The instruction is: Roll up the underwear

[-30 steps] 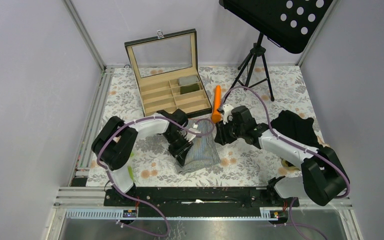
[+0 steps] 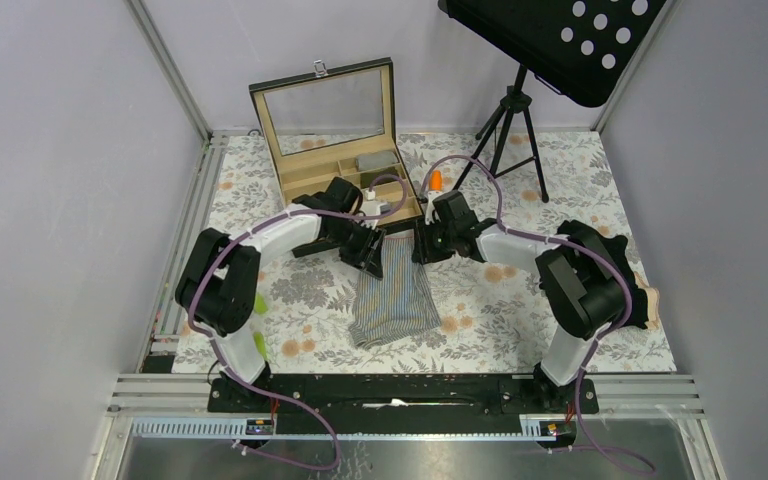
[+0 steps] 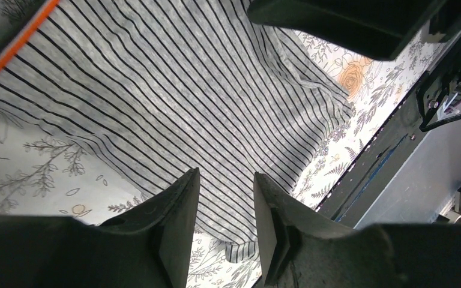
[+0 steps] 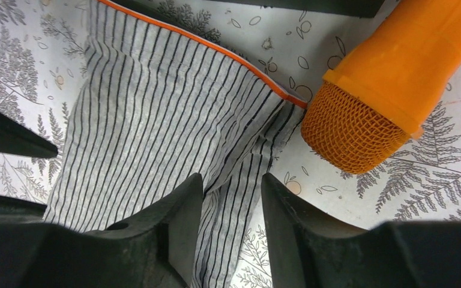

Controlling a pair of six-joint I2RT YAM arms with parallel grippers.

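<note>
Grey-and-black striped underwear [image 2: 391,305] with an orange waistband lies spread on the floral surface. Its far end is under both grippers in the top view, and folds show along its right edge in the right wrist view. My left gripper hovers over it, fingers somewhat apart with nothing seen between them. My right gripper is over the waistband end at the folded side, fingers parted above the cloth; whether they touch it I cannot tell.
An open wooden organizer box [image 2: 310,172] is behind the underwear. An orange cylinder [image 4: 390,66] lies beside the waistband. A black stand [image 2: 507,110] and black cloth [image 2: 625,260] are at the right.
Both grippers have moved toward the back, to the underwear's waistband end. The right arm has also shifted left, nearer the left gripper.
</note>
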